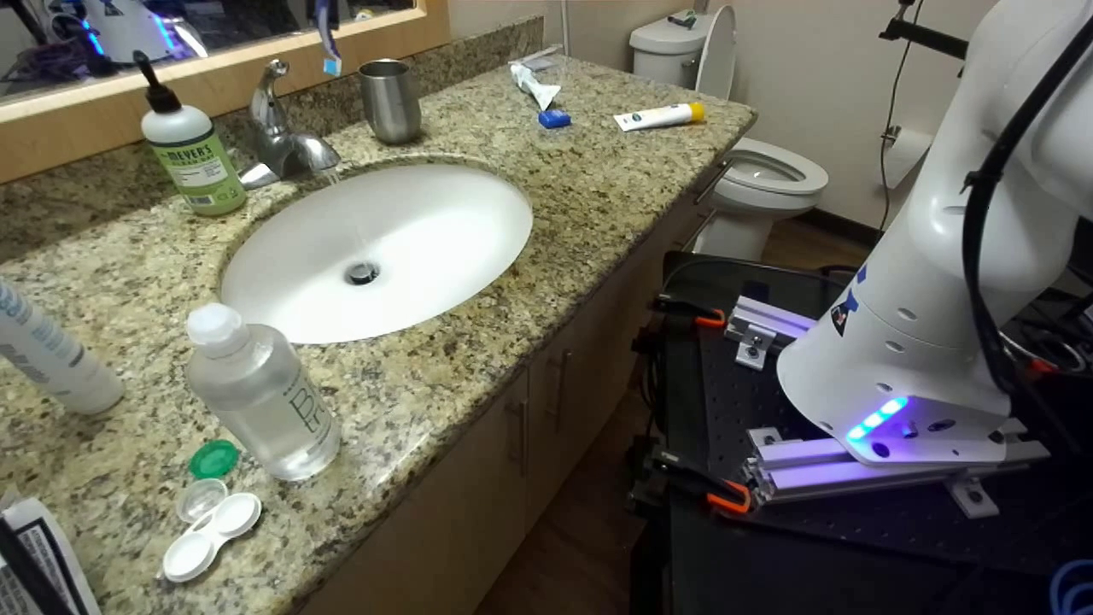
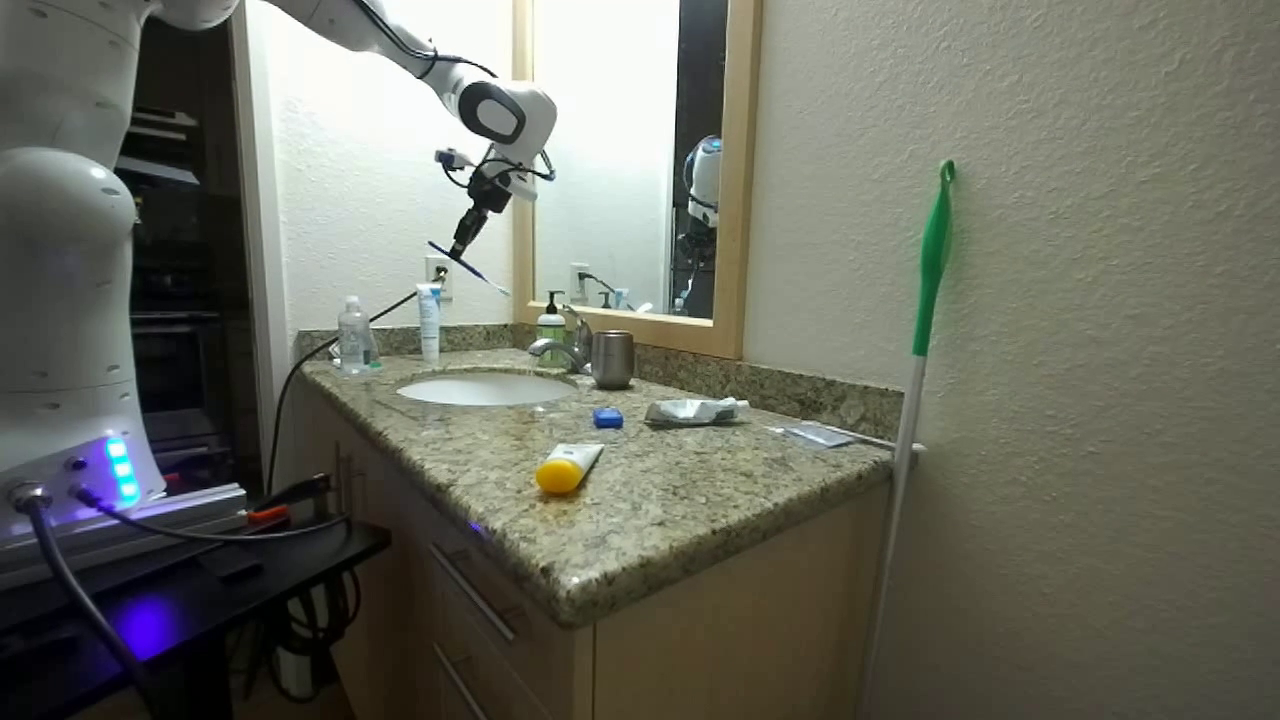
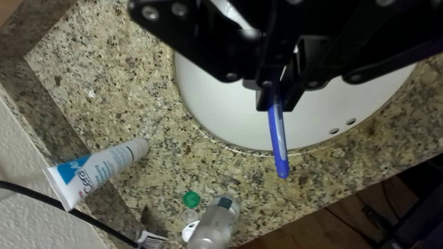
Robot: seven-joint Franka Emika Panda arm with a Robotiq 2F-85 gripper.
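My gripper is shut on a blue toothbrush (image 3: 279, 139), whose handle sticks out past the fingertips in the wrist view. From the side, the toothbrush (image 2: 470, 268) hangs tilted high above the counter, its pale bristle end lower and toward the right. Only part of the toothbrush (image 1: 325, 36) shows at the top of the first exterior view, in front of the mirror; my gripper is outside that view. Under it lies the white sink (image 1: 441, 241) with its faucet (image 1: 287, 138). A metal cup (image 1: 390, 102) stands upright beside the faucet, nothing visible in it.
A soap bottle (image 1: 189, 154) stands left of the faucet. A clear bottle (image 1: 268, 400), a contact lens case (image 1: 213, 535) and a white tube (image 1: 56, 354) occupy the near counter. Toward the far end lie a yellow-capped tube (image 1: 661, 117), a blue box (image 1: 554, 119) and a crumpled tube (image 1: 534, 86).
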